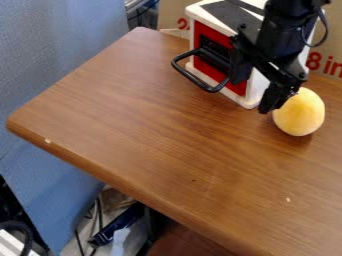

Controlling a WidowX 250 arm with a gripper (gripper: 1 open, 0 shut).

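Note:
A red and white box-shaped appliance (pixel 210 59) with a dark top and a black looped handle stands at the back of the wooden table (pixel 147 150). My black gripper (pixel 273 98) points down from the upper right, in front of the appliance's right side and just left of a yellow ball-like object (pixel 299 113). The fingertips are small and dark, and I cannot tell whether they are open or shut.
The table's left and middle are bare. A cardboard box (pixel 325 62) is behind at the right. Blue fabric (pixel 54 60) lies beyond the left edge, with cables and items on the floor below.

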